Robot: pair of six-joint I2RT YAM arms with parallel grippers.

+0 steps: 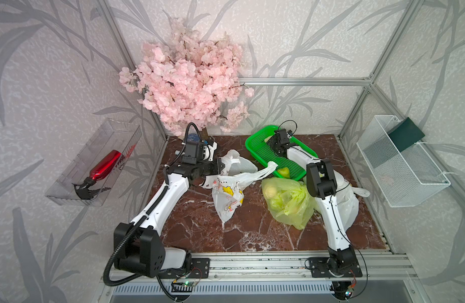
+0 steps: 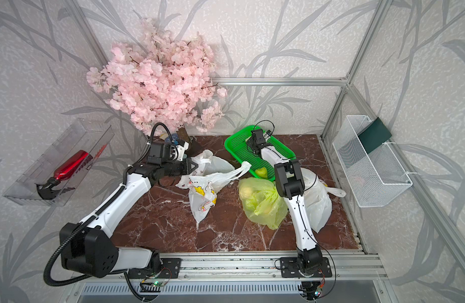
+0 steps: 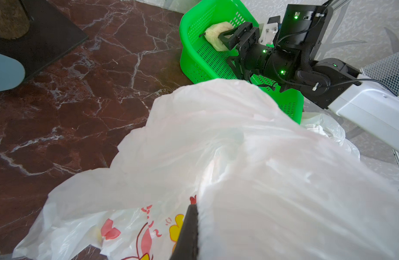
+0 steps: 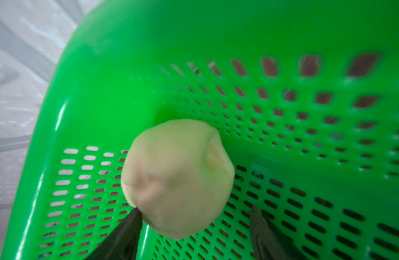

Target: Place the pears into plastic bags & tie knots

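Note:
In the right wrist view a pale pear [image 4: 177, 177] lies at the end of the green basket [image 4: 99, 99]. My right gripper is over it with its fingers apart; the left one reaches the pear's lower edge, while a gap shows on the other side. A second, yellow-green pear [image 1: 283, 172] lies at the basket's near end. My left gripper [image 1: 220, 166] is shut on a white printed plastic bag [image 1: 228, 199], which drapes below it and spreads across the left wrist view. Plastic hides most of the left fingers [image 3: 189, 236].
A yellow-green bag [image 1: 288, 202] with pale fruit inside stands before the basket. Beside it, a full white bag [image 1: 347, 207] sits under the right arm. Pink blossoms [image 1: 192, 75] crowd the back left. Bare marble tabletop [image 1: 252, 234] shows along the front.

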